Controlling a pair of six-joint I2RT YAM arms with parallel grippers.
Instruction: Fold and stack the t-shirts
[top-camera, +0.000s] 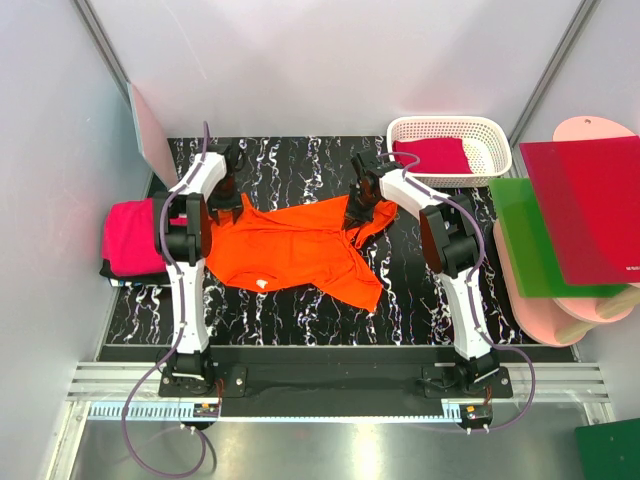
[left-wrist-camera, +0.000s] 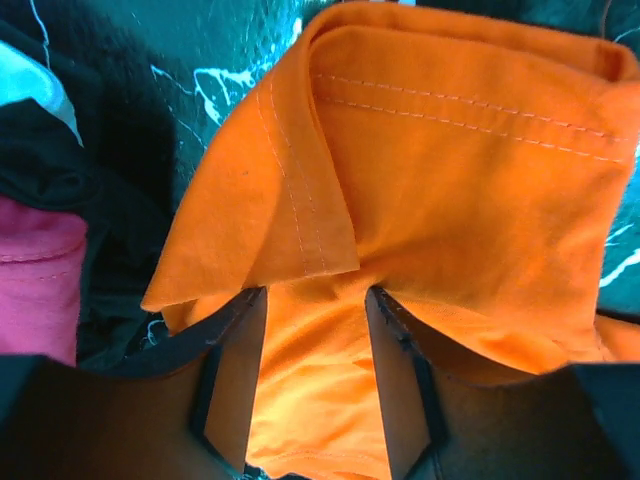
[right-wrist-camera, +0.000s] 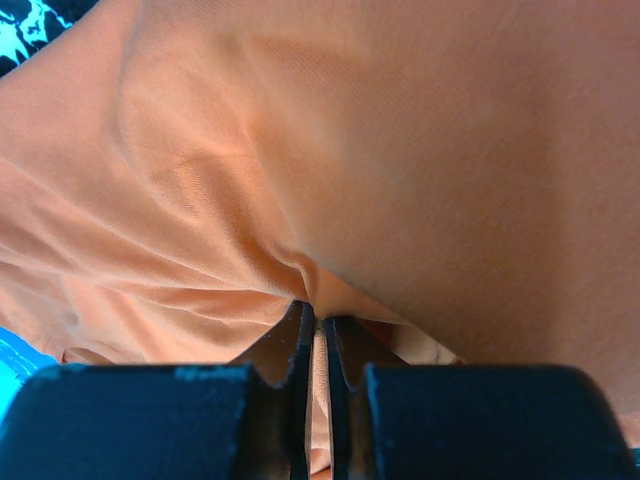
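Observation:
An orange t-shirt (top-camera: 285, 255) lies spread and creased across the middle of the table. Over its upper left part, my left gripper (top-camera: 228, 212) stands partly open. In the left wrist view a stitched orange flap (left-wrist-camera: 300, 190) is folded over just beyond the gripper, with no cloth pinched in the gap. My right gripper (top-camera: 352, 226) is at the shirt's upper right side. In the right wrist view that gripper is shut, and creases of orange cloth (right-wrist-camera: 250, 230) run together at its fingertips, with a fold caught there.
Folded pink and black clothes (top-camera: 135, 240) lie at the left edge, close to the left arm. A white basket (top-camera: 497, 150) with a red cloth (top-camera: 435, 156) stands at the back right. Bare black table (top-camera: 300, 175) shows behind the shirt.

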